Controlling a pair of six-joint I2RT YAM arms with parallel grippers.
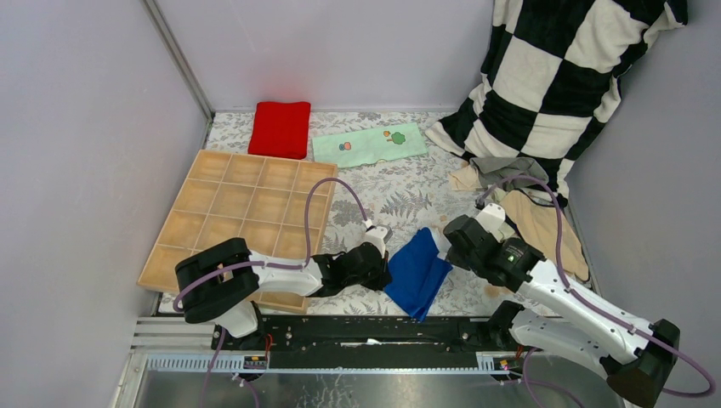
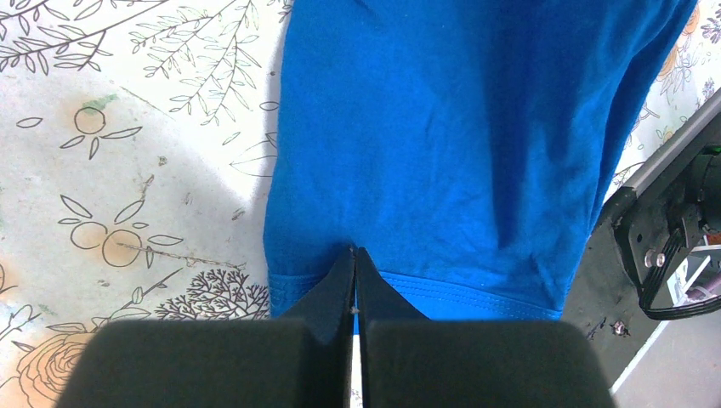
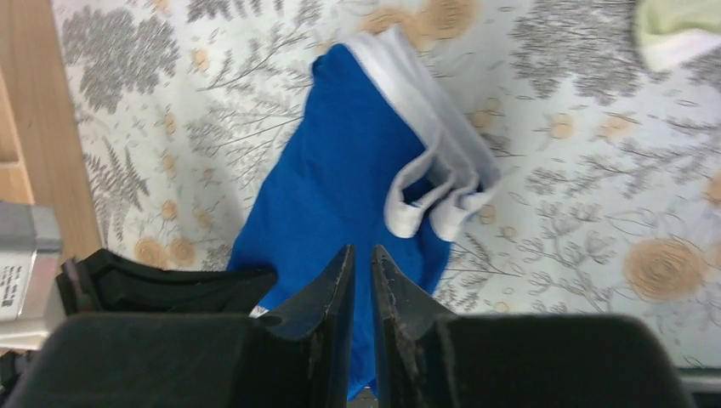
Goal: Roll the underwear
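Observation:
The blue underwear [image 1: 415, 274] lies flat on the patterned mat between both arms, its white band [image 3: 394, 82] loosely folded at one end. In the right wrist view, part of that band stands up in creased loops. My left gripper is shut, its tips over the stitched blue hem [image 2: 459, 295]; no cloth shows pinched between them, and whether they touch it I cannot tell. Over the blue cloth, my right gripper is slightly open, a narrow gap between its fingers and nothing held there.
A wooden divided tray [image 1: 214, 194] stands at the left, empty. Behind lie a folded red cloth [image 1: 281, 130] and a light green cloth [image 1: 371, 146]. At the right, a grey cloth [image 1: 512, 171] and beige cloths [image 1: 544, 228] are heaped beside a checkered blanket [image 1: 561, 76].

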